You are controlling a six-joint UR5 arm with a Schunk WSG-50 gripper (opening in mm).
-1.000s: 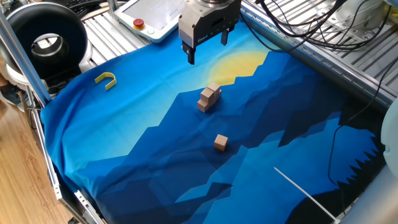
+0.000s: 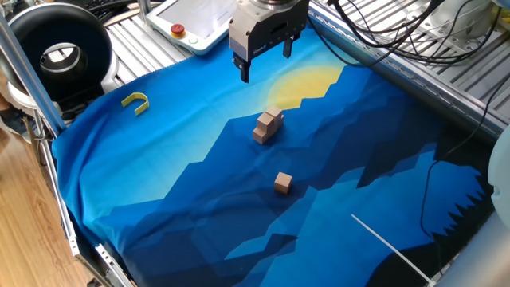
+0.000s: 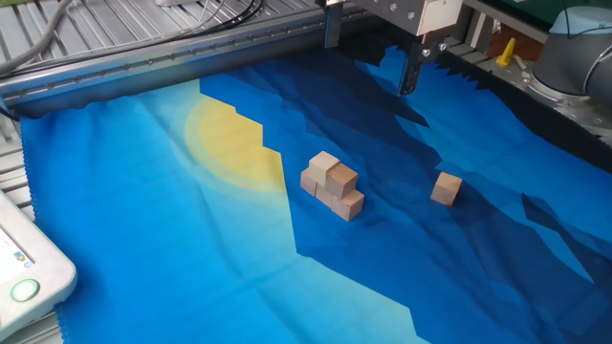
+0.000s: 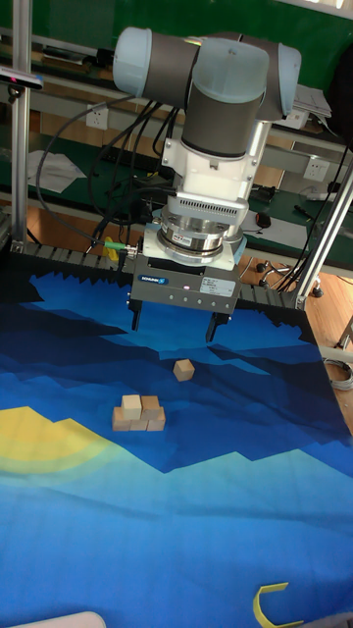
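Several small wooden cubes form a two-layer stack (image 2: 268, 126) on the blue patterned cloth. Two cubes, one paler (image 3: 323, 167) and one browner (image 3: 341, 180), sit side by side on a lower row. Apart from the stack, a single wooden cube (image 2: 283, 183) rests on the cloth; the same loose cube (image 4: 183, 370) shows behind the stack in exterior view 3. My gripper (image 2: 266, 62) hangs high above the cloth, its two black fingers (image 4: 134, 314) wide apart. It is open, and nothing lies between the fingertips. No cube touches it.
A yellow U-shaped piece (image 2: 136, 103) lies near the cloth's edge. A tablet-like pendant with a red button (image 2: 177, 30) sits beyond the cloth. A thin white rod (image 2: 390, 245) lies at one side. Much of the cloth around the cubes is free, with some wrinkles.
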